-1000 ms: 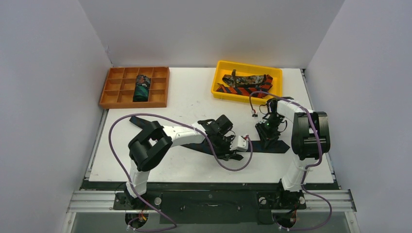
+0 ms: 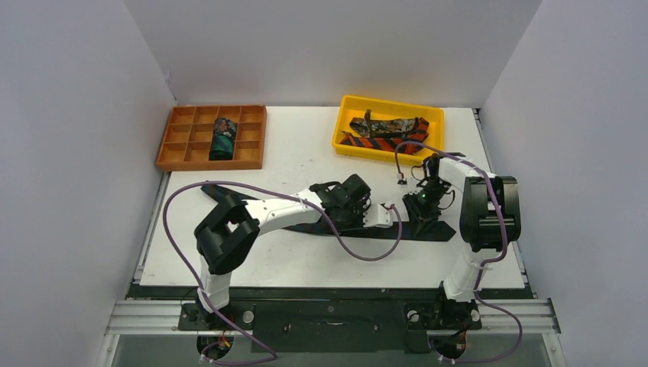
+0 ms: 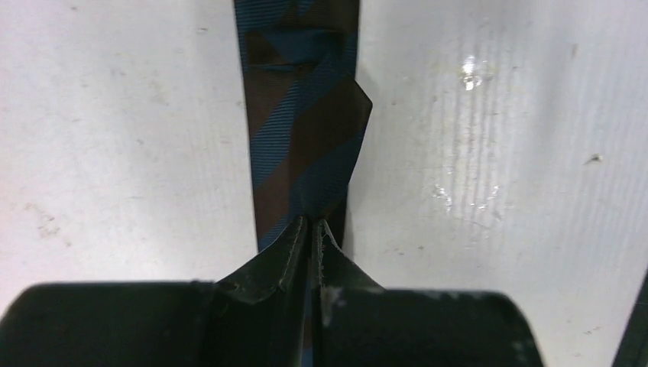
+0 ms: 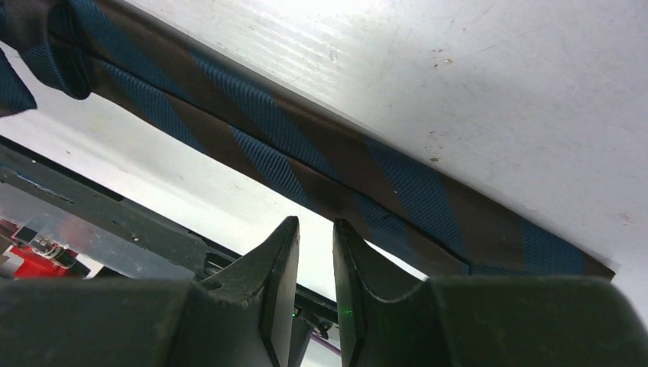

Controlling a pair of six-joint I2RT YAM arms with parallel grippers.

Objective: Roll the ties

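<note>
A dark tie with blue and brown stripes (image 2: 413, 232) stretches along the table from the left to the right side. My left gripper is shut, its tips pinching the upper layer of the tie, which narrows and creases toward them in the left wrist view. A pointed flap of the tie (image 3: 336, 107) lies just ahead of those tips. Over the right part of the tie, my right gripper stands partly open with nothing between its fingers. Two layers of the tie (image 4: 306, 157) run there, the upper narrow one along the wide one.
A brown compartment box (image 2: 178, 157) at the back left holds a rolled dark green tie (image 2: 223, 139). At the back right a yellow tray (image 2: 344, 122) contains more ties (image 2: 388, 142). White table shows free in front and behind the striped tie.
My left gripper has moved slightly back and left, and the tie's loose end, which stuck out toward the front, now lies in line with the rest. The right arm has barely moved.
</note>
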